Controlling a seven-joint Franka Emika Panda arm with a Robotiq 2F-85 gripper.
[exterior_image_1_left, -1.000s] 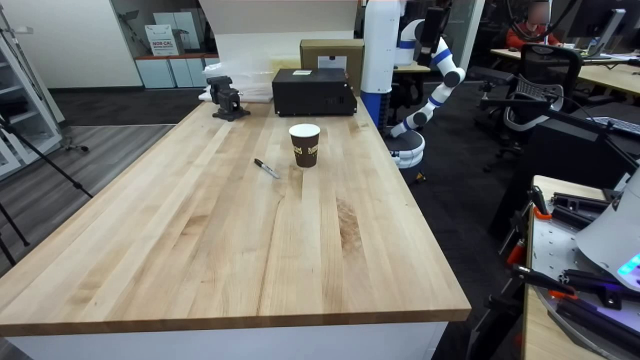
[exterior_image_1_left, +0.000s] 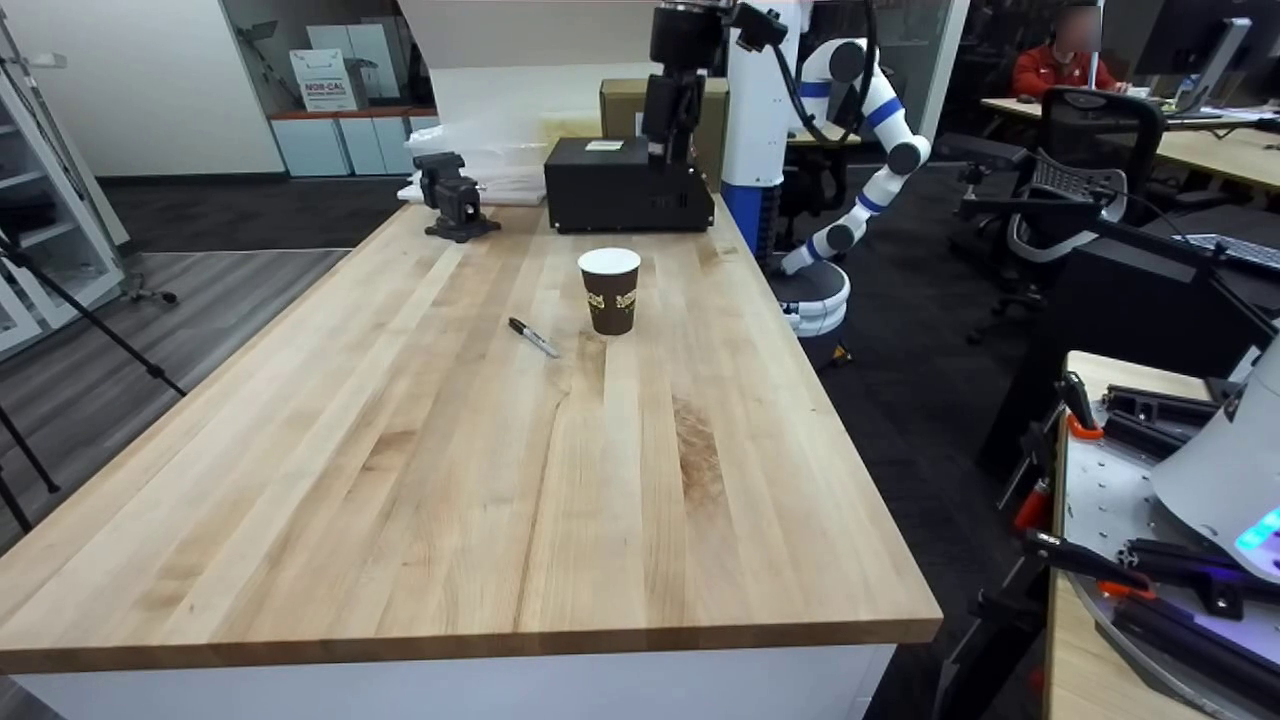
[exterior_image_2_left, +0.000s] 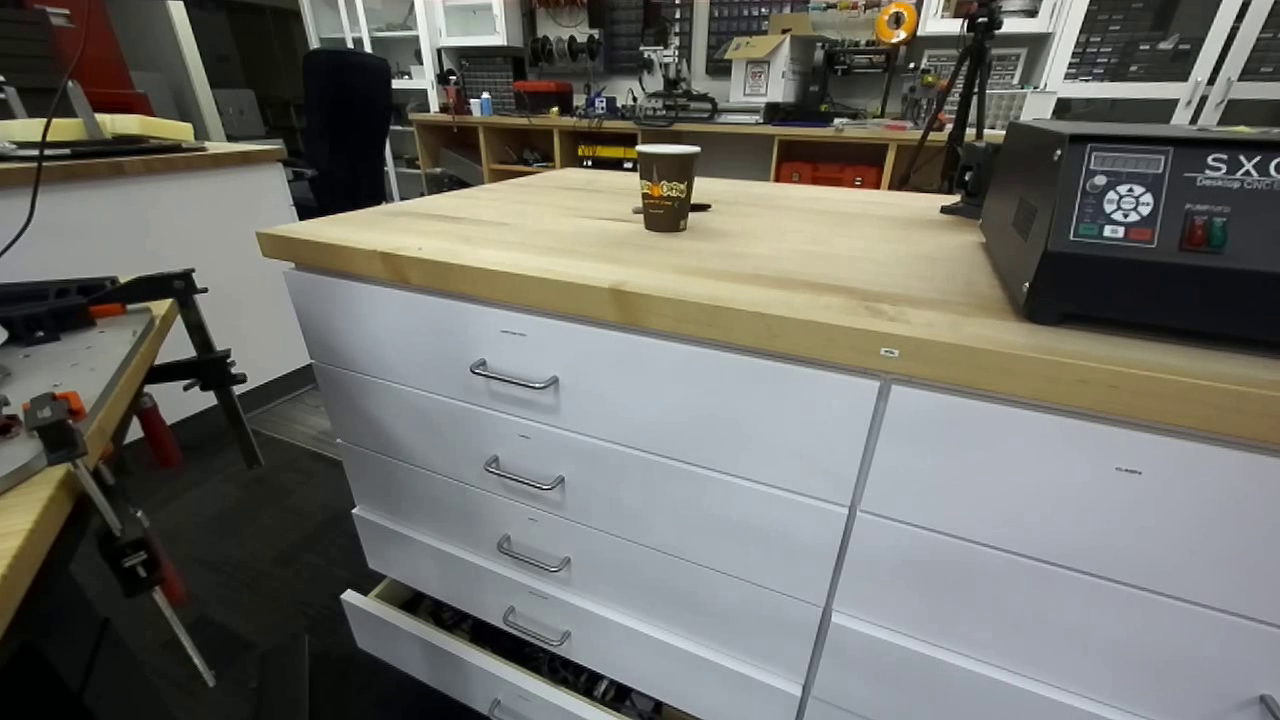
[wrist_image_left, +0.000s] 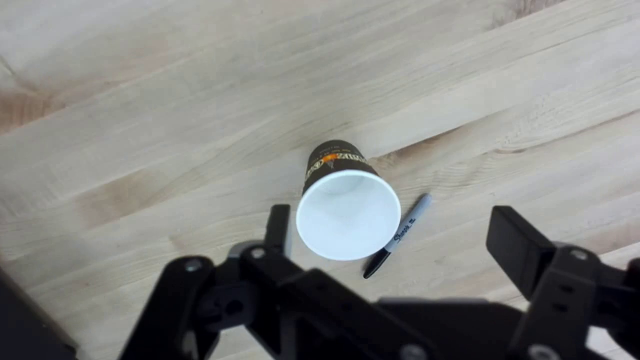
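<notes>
A dark brown paper cup (exterior_image_1_left: 609, 296) with a white rim stands upright on the wooden table (exterior_image_1_left: 480, 480). In the wrist view I look into the empty white inside of the cup (wrist_image_left: 349, 216). Beside it lies a black-and-grey marker (wrist_image_left: 398, 235); exterior view 1 shows the marker (exterior_image_1_left: 533, 337) just left of the cup. My gripper is open, its fingers wide apart with the cup and marker seen below and between them, neither one gripped. In exterior view 1 the gripper (exterior_image_1_left: 674, 150) hangs high above the table's far half.
At the far end of the table stand a black machine box (exterior_image_1_left: 626, 186) and a small black vise (exterior_image_1_left: 453, 198). A cardboard box (exterior_image_1_left: 715, 132) sits behind them. The table's near half is bare. In exterior view 2 a bottom drawer (exterior_image_2_left: 480, 654) is pulled out.
My gripper has swung left from beyond the table's right side to above its far part. The cup and marker have stayed where they were.
</notes>
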